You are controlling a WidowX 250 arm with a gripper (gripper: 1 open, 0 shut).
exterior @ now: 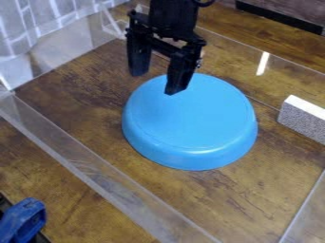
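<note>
The black robot gripper (158,68) hangs from the top of the view over the wooden tray, its dark fingers pointing down at the upper left edge of a large light blue dome-shaped object (189,125), which looks like an upturned bowl or lid. The fingers are open, but whether they touch the blue object, I cannot tell from this angle. Nothing is clearly held.
A grey speckled block (303,118) lies at the right. A dark blue object (18,222) is at the lower left corner. Clear plastic walls border the tray, and bare wood is free at left and below.
</note>
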